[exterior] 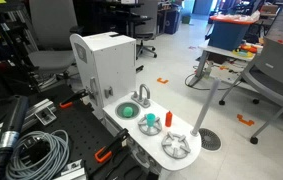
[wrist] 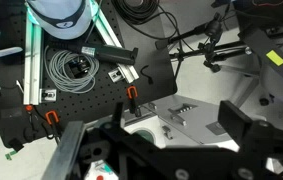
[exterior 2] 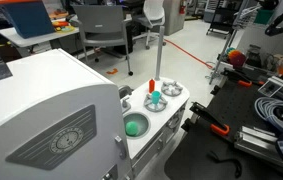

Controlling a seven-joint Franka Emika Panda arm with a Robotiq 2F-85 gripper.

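Note:
My gripper shows as two dark fingers (wrist: 109,138) spread apart at the bottom of the wrist view, open with nothing seen between them. On the white toy kitchen counter (exterior: 186,131), a green ball (exterior: 128,110) sits in the sink beside the grey faucet (exterior: 150,91). A teal cup (exterior: 150,119) stands on the rear-left burner area. Next to it a small red bottle (exterior: 168,119) is upright. In exterior view 2, the green ball (exterior 2: 133,128), teal cup (exterior 2: 156,97) and red bottle (exterior 2: 152,85) show again. Neither exterior view clearly shows the gripper.
A tall white cabinet (exterior: 104,60) rises at the counter's end. Coiled grey cable (exterior: 41,155) and orange-handled clamps (exterior: 112,149) occupy the black table (exterior 2: 196,160) alongside. A grey chair (exterior: 276,75) stands behind on open floor.

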